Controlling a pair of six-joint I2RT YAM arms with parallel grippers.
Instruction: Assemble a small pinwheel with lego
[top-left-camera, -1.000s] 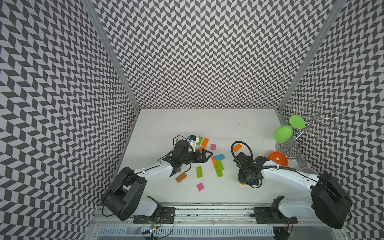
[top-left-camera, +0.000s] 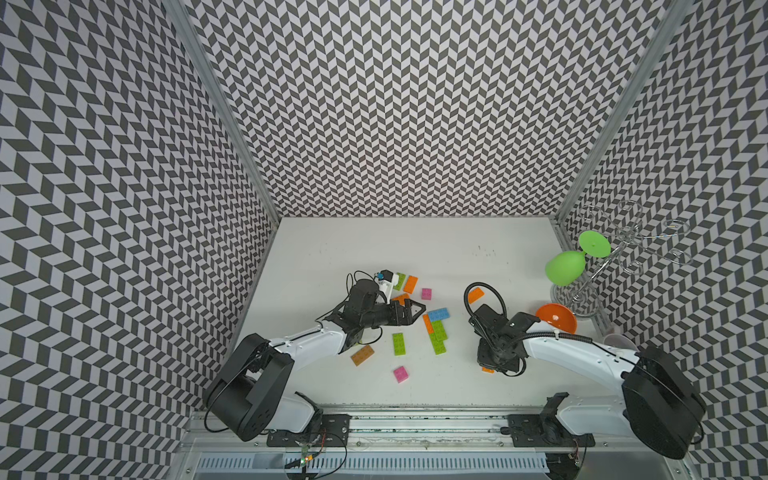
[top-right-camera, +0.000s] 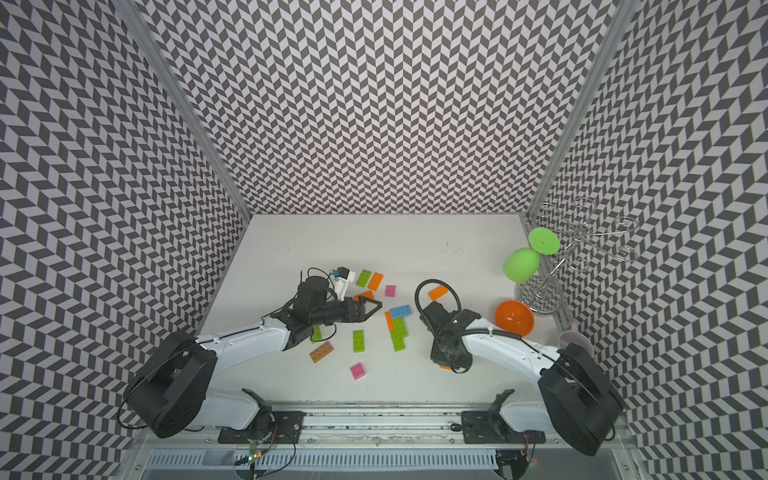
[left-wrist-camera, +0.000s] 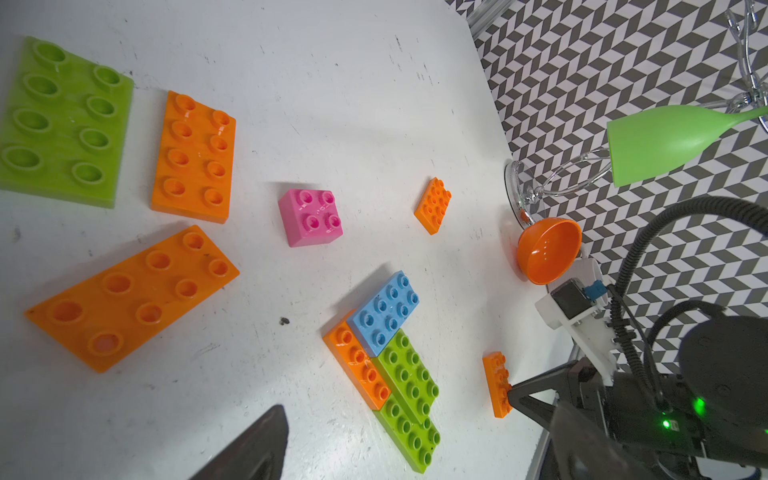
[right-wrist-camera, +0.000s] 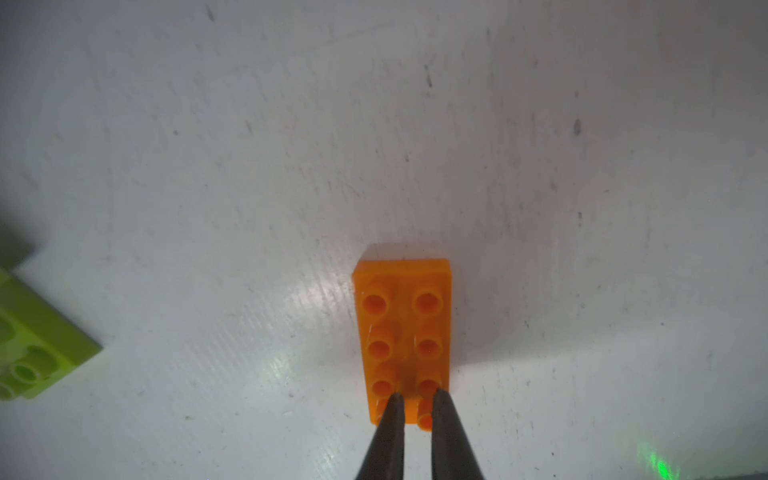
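Note:
My right gripper is shut over one end of an orange brick (right-wrist-camera: 405, 336) that lies flat on the table. No part of that brick rises between the fingertips; in the left wrist view its side meets or nearly meets them, and which cannot be told. Left of it lies a stacked cluster: a blue brick (left-wrist-camera: 385, 312) and a green brick on top of an orange brick (left-wrist-camera: 357, 365) and another green brick, partly covering them. Above the table my left gripper (top-left-camera: 419, 309) stands open and empty, its blurred fingers (left-wrist-camera: 260, 448) wide apart in its wrist view.
Loose bricks lie around: pink (left-wrist-camera: 310, 217), orange (left-wrist-camera: 433, 205), green (top-left-camera: 399, 344), brown-orange (top-left-camera: 362, 355) and another pink (top-left-camera: 401, 374). An orange bowl (top-left-camera: 556, 317) and a metal rack with a green cup (top-left-camera: 565, 268) stand at right. The back of the table is clear.
The orange brick under my right gripper has shifted slightly to the right and toward the front edge, with the gripper moving slightly too. The left arm and the brick cluster have not moved.

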